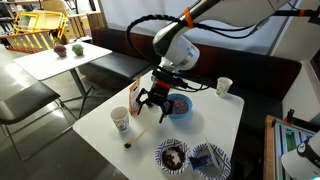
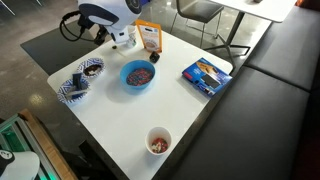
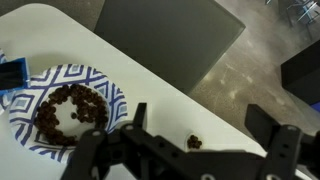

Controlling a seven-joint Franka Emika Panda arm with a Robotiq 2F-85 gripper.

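Observation:
Above the white table [image 1: 100,130], my gripper [image 1: 154,103] hangs fingers down, to the right of a white paper cup [image 1: 121,119] and left of the blue bowl [image 1: 184,106]. In the wrist view the gripper is open, its two fingers wide apart with nothing held. A small round container [image 3: 195,142] with brown bits shows below, between the fingers. Left of them lies a blue-and-white patterned bowl [image 3: 117,103] with dark brown pieces. The blue bowl [image 2: 137,84] holds dark reddish pieces in exterior view 2.
A second patterned bowl [image 1: 222,170] has a blue item in it. An orange box [image 2: 150,37] stands at the table edge, and a blue packet [image 2: 207,77] lies near the bench. Another white cup [image 2: 159,139] holds reddish bits. Free tabletop lies around that cup.

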